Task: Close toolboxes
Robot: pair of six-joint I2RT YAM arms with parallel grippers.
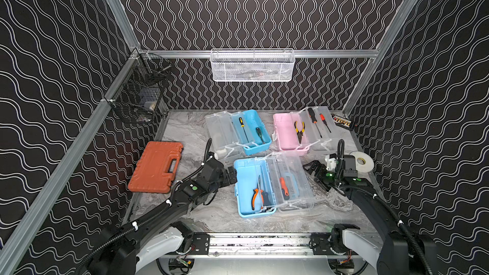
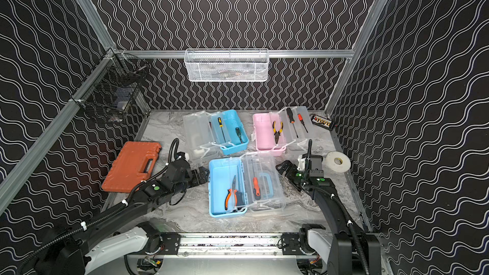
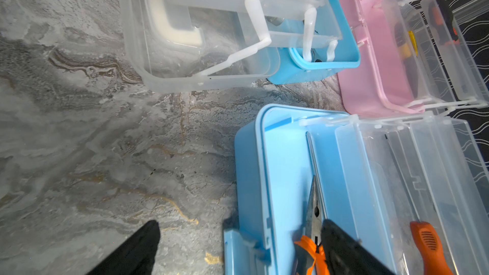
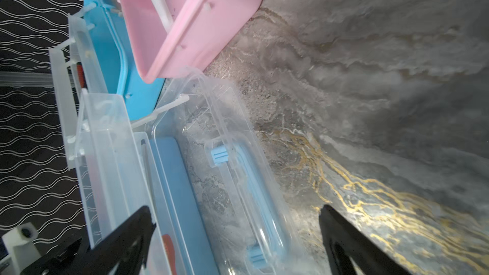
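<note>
Three toolboxes have their clear lids folded open. The front blue toolbox (image 1: 245,183) holds orange-handled pliers (image 1: 257,198); its clear lid (image 1: 300,186) lies to the right, with a red-handled tool (image 1: 283,187) on that side. At the back stand a second blue toolbox (image 1: 258,122), lid to the left, and a pink toolbox (image 1: 285,129), lid to the right. Close to the front box's left wall is my left gripper, open. My right gripper is open at the front lid's right edge; whether its fingers touch the lid I cannot tell.
An orange-brown case (image 1: 155,167) lies at the left. A tape roll (image 1: 361,162) is behind the right arm, and a small bit set (image 1: 342,121) sits at the back right corner. Bare table (image 1: 214,216) shows in front of the boxes.
</note>
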